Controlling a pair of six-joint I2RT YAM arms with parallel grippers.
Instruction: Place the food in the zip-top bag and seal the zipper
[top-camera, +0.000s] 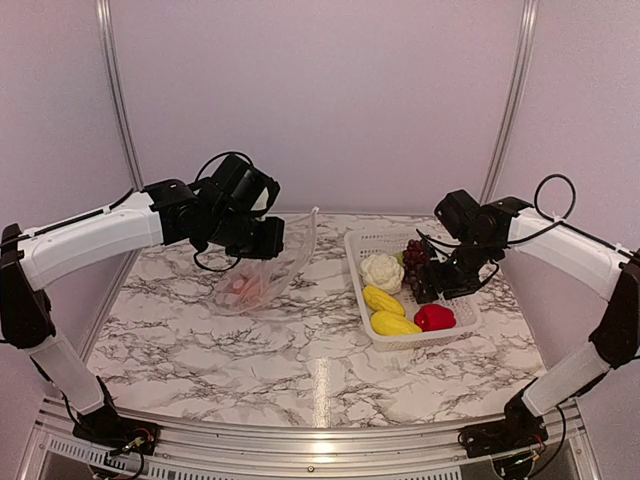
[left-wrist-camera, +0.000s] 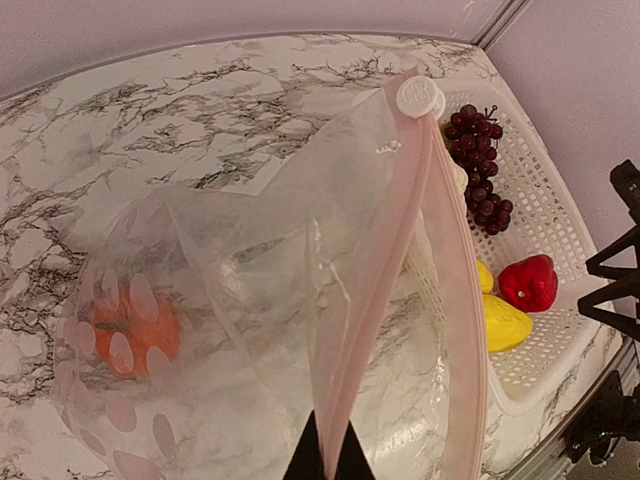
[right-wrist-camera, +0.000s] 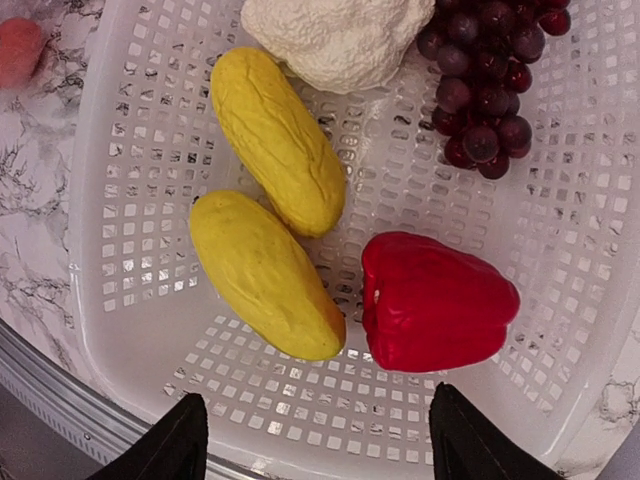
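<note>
My left gripper is shut on the edge of the clear zip bag (left-wrist-camera: 250, 250), holding it up; an orange item (left-wrist-camera: 140, 335) shows inside. My right gripper hovers open over the front of the white basket (right-wrist-camera: 95, 230), above a red pepper (right-wrist-camera: 435, 300) and two yellow squash (right-wrist-camera: 265, 270). Behind them lie a cauliflower (right-wrist-camera: 335, 35) and dark red grapes (right-wrist-camera: 480, 100).
The marble tabletop (top-camera: 180, 360) is clear at the front and left. The basket fills much of the right side. A metal rail (top-camera: 310, 430) runs along the front edge, with walls at back and sides.
</note>
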